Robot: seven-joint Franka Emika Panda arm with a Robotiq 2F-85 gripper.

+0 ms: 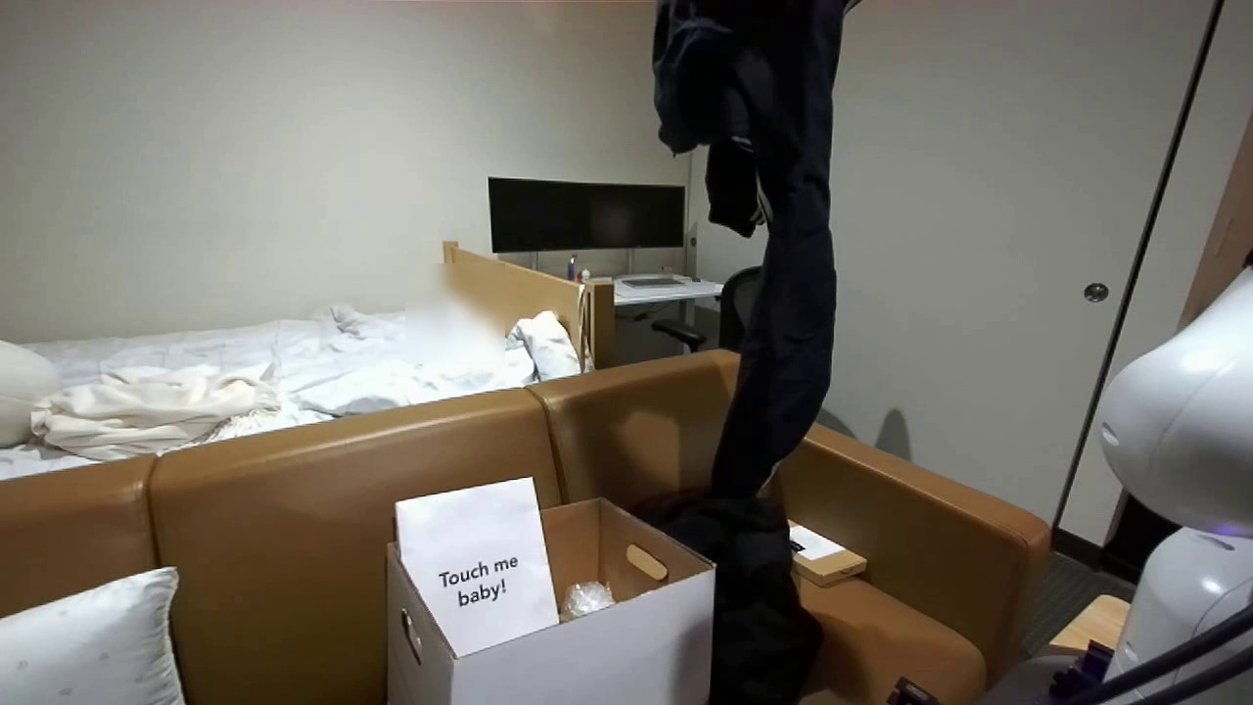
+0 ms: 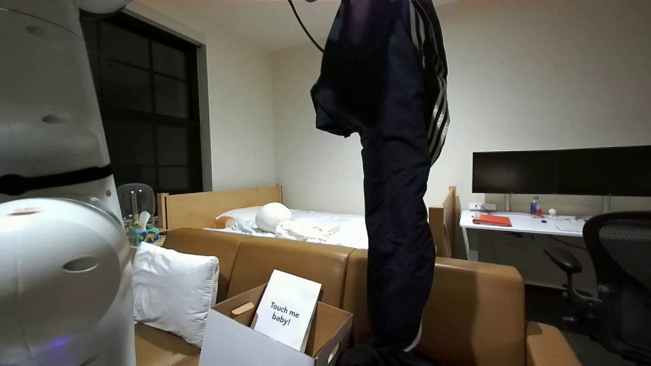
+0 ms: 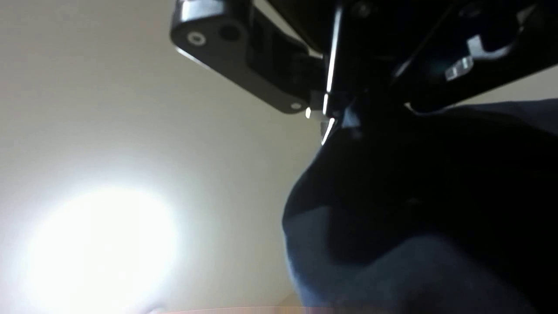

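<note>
Dark navy cloth, a garment with pale stripes down one side, hangs in the air in both exterior views. Its lower end reaches down to a heap of dark cloth on the couch, right of the box. In the wrist view my gripper is shut on the garment, which bunches at the fingertips and drapes below them. The exact pinch is lost in the dark fabric. Both exterior views leave the gripper itself above the frame.
An open white box stands on the brown couch, holding a card reading "Touch me baby!" and a clear crinkled item. A small flat box lies by the armrest. Left of the white box is a white pillow.
</note>
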